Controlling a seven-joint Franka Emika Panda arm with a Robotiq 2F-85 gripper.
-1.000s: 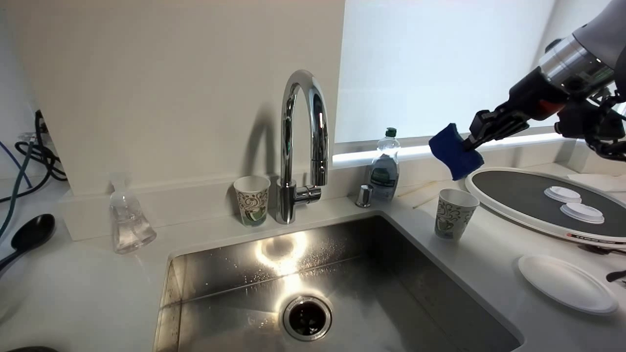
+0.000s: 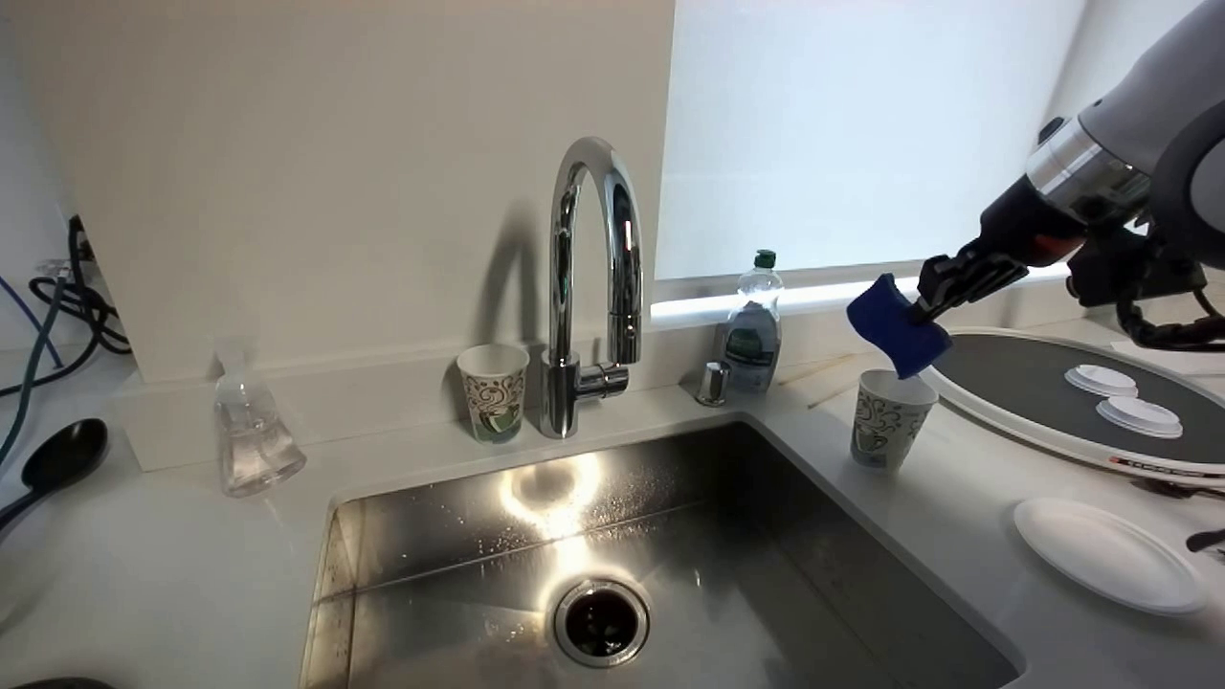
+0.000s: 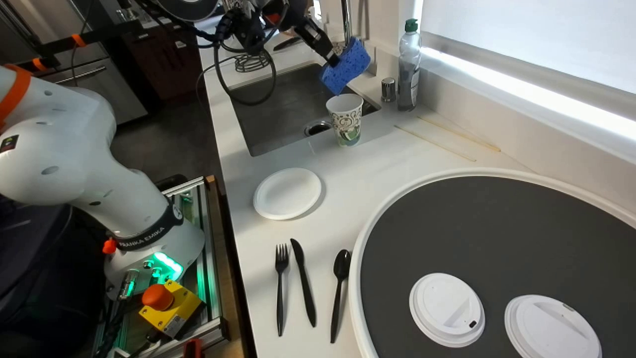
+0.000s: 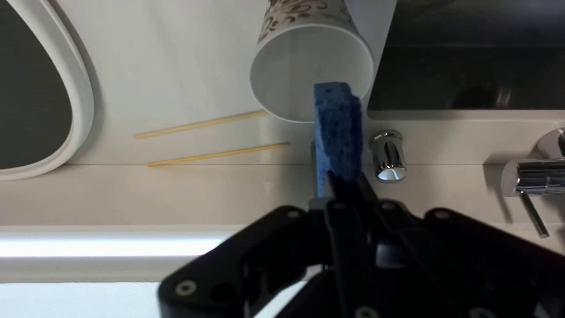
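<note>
My gripper is shut on a blue sponge, pinching it near one edge. In exterior view 1 the sponge's lower corner hangs right at the mouth of a patterned paper cup, which stands upright on the counter beside the sink. Exterior view 2 has the tilted sponge over the same cup. Seen from the wrist, the sponge is edge-on and overlaps the rim of the white-lined cup. Whether it touches the rim I cannot tell.
A dish soap bottle and a chrome cap stand behind the cup. Two thin sticks lie near the wall. A white plate and a dark round board occupy the counter. The sink is empty.
The gripper and sponge have come down and slightly to the right in exterior view 1, closer to the cup's mouth. The cup stands where it was.
</note>
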